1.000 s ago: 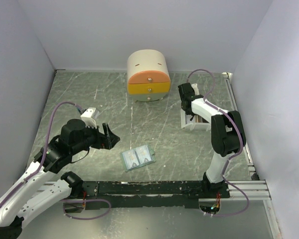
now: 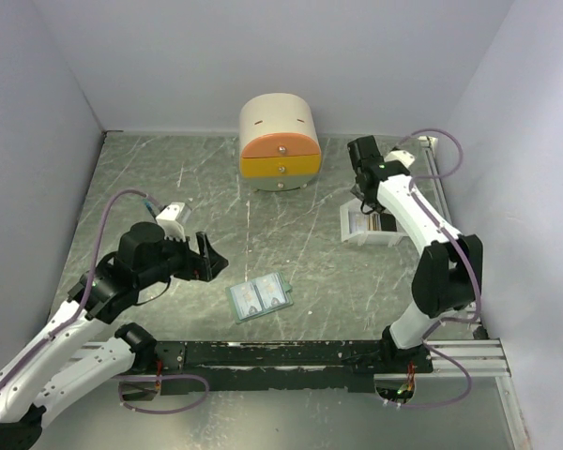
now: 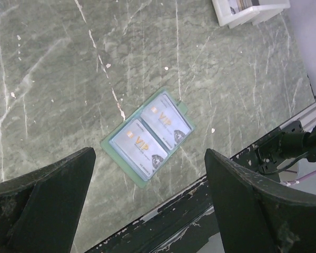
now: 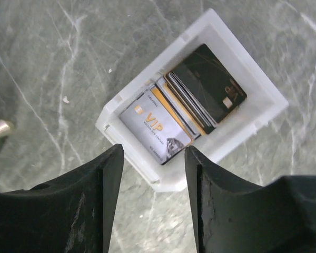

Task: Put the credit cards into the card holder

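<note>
A white card holder (image 4: 268,105) holds a VIP card (image 4: 152,124), a black card (image 4: 205,79) and several cards edge-on between them. My right gripper hangs over the holder, open and empty. Two more VIP cards (image 3: 139,147) lie side by side in a green tray (image 3: 116,158) on the front middle of the table (image 2: 188,291). My left gripper stands open at the front left, left of that tray, with nothing between its fingers.
A small cabinet (image 2: 280,131) with orange and yellow drawers stands at the back middle. The centre and back left of the table are clear. Walls bound the sides and back.
My right arm has risen and shifted right over the card holder since about a second ago. The left arm and the green tray have not moved.
</note>
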